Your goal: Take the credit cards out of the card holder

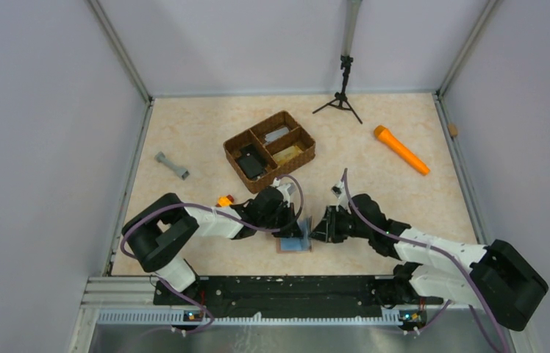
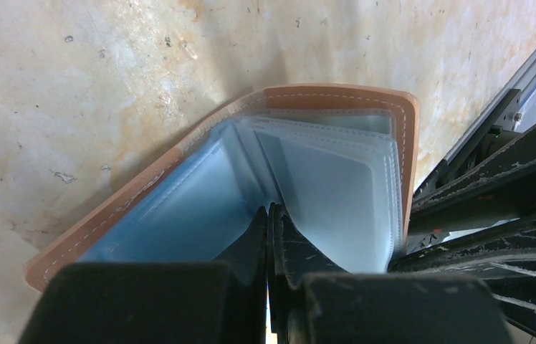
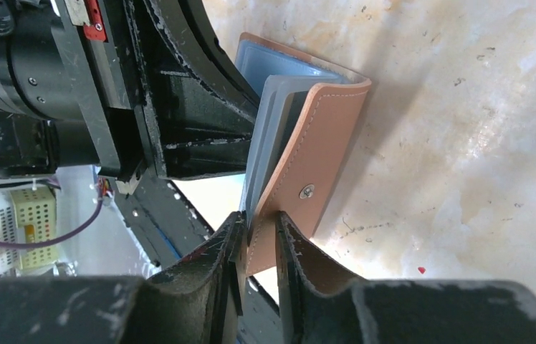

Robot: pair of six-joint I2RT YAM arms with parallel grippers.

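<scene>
The card holder lies opened on the table, with a brown stitched cover and clear bluish sleeves. One cover flap, bearing a metal snap, stands raised in the right wrist view. My left gripper is shut, its tips over the sleeves near the fold; nothing shows between them. My right gripper is part open at the raised side, fingers slightly apart around the edge of the cover and sleeves. Whether they touch it is unclear. No separate card can be made out.
A wicker basket with compartments stands behind the left arm, an orange-yellow toy near it. A grey wrench-like tool lies at left, an orange microphone-shaped object at back right. A black tripod stands on the table between basket and microphone.
</scene>
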